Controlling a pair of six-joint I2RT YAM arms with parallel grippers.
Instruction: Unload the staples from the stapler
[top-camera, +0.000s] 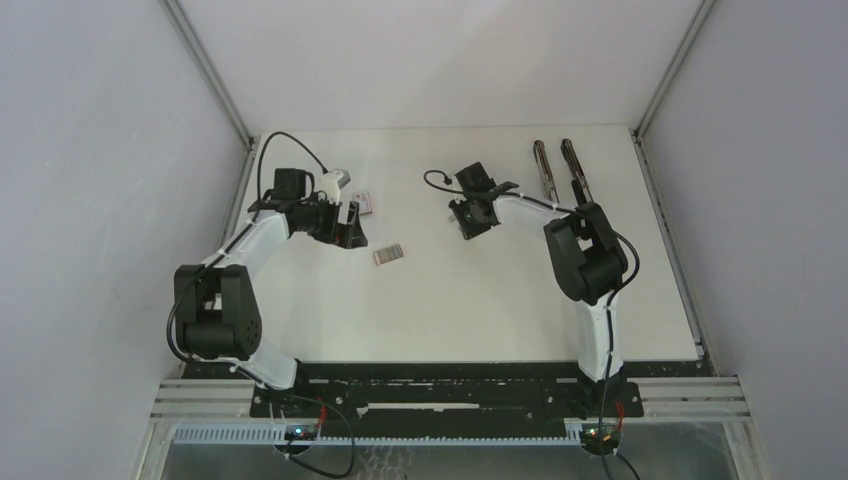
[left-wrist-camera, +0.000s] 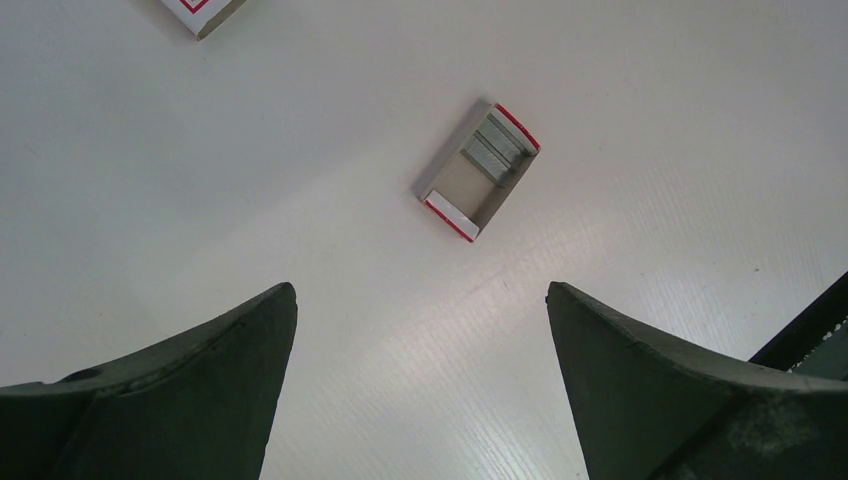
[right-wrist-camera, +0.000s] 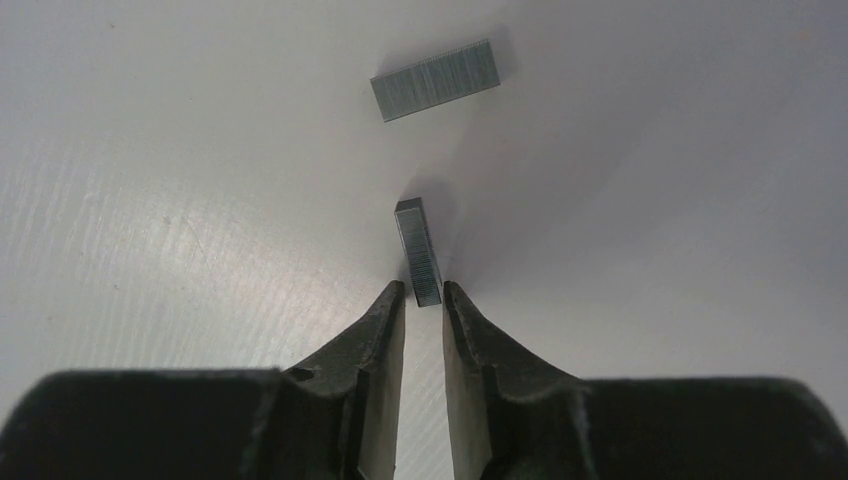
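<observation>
In the right wrist view a narrow grey staple strip (right-wrist-camera: 415, 235) lies on the white table. Its near end is between the fingertips of my right gripper, which is part open. A slim gap shows at the left finger (right-wrist-camera: 393, 300), while the right one is close to or against the strip. Farther out lies a second, broader staple strip (right-wrist-camera: 436, 81), apart from the gripper. My left gripper is wide open and empty, over bare table. No stapler can be clearly made out.
An open box tray (left-wrist-camera: 465, 185) with a few staple strips lies ahead of the left gripper. A small red-and-white box (top-camera: 362, 203) sits behind it. Two long dark metallic objects (top-camera: 546, 170) stand at the back right. The table's front middle is clear.
</observation>
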